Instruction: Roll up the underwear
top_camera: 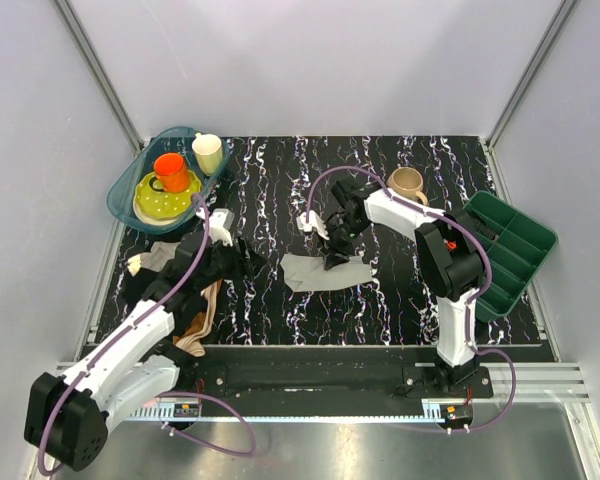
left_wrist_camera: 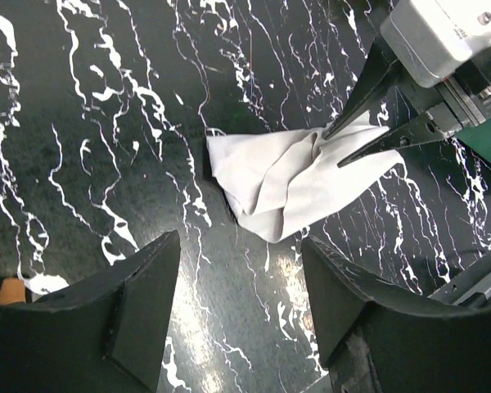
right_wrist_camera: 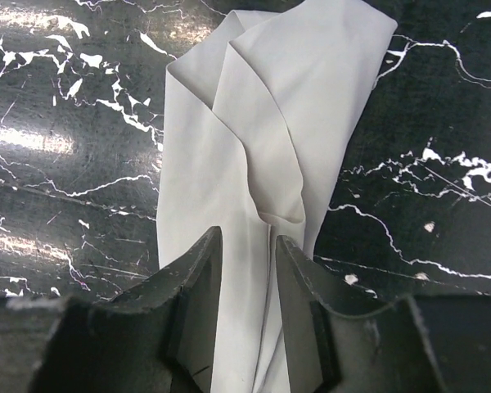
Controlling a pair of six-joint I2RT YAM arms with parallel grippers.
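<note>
The underwear (top_camera: 320,277), a pale beige cloth folded into a long strip, lies flat on the dark marbled table; its layered folds (right_wrist_camera: 262,131) show in the right wrist view. Over its upper edge is my right gripper (top_camera: 335,262), its fingers part open. In that wrist view the fingers (right_wrist_camera: 198,266) stand on either side of a fold line, and I cannot tell whether they touch the cloth. My left gripper (top_camera: 252,262) hangs to the left of the underwear, apart from it. Its fingers (left_wrist_camera: 151,286) are spread with only bare table between them.
A teal basket (top_camera: 120,200) with an orange cup (top_camera: 171,172) and plates stands at the back left. Below it lies a pile of other cloths (top_camera: 208,318). A beige mug (top_camera: 406,183) and a green divided tray (top_camera: 520,245) are on the right.
</note>
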